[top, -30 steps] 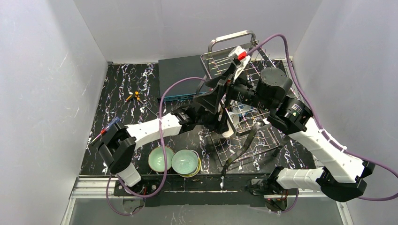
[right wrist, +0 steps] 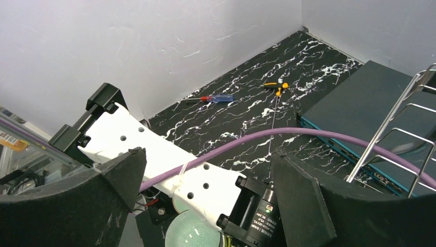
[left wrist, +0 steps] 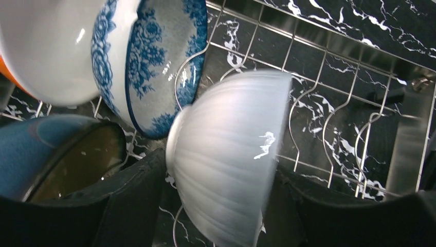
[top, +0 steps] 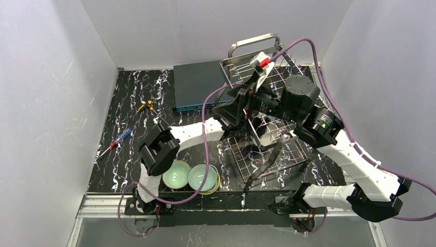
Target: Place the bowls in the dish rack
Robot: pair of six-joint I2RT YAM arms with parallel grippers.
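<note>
In the left wrist view a white ribbed bowl point(left wrist: 221, 154) stands on its side between the fingers of my left gripper, inside the wire dish rack point(left wrist: 355, 144); whether they grip it is unclear. A blue-flowered bowl point(left wrist: 157, 62), a plain white bowl point(left wrist: 51, 46) and a blue bowl point(left wrist: 41, 149) are beside it. My right gripper is high over the rack, open, nothing between its fingers. Pale green bowls point(top: 176, 175) point(top: 200, 177) sit on the counter at front left, the right one stacked.
A dark flat box point(top: 195, 85) lies behind, left of the rack. Screwdrivers point(top: 115, 141) and other tools lie on the left of the counter point(top: 133, 164). A purple cable crosses the left arm. Walls close in both sides and the back.
My left arm has moved rightward, further into the rack, and the cable on it has shifted right. The right arm has not visibly moved.
</note>
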